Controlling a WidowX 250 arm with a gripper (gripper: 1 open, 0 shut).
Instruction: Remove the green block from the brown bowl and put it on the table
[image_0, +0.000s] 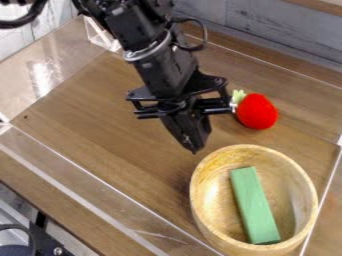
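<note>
A green block (253, 205) lies lengthwise inside the brown bowl (211, 190), which sits at the lower right of the table. My black gripper (197, 146) hangs above the table, just up and left of the bowl's far rim in the picture, pointing down. It is clear of the block. The fingertips are dark and close together, and no object shows between them. How far apart they stand is hard to make out.
A red strawberry-like object (255, 111) with a green top lies behind the bowl, right of the gripper. The wooden table (100, 130) is bare across its left and middle. A grey wall (281, 35) runs along the back.
</note>
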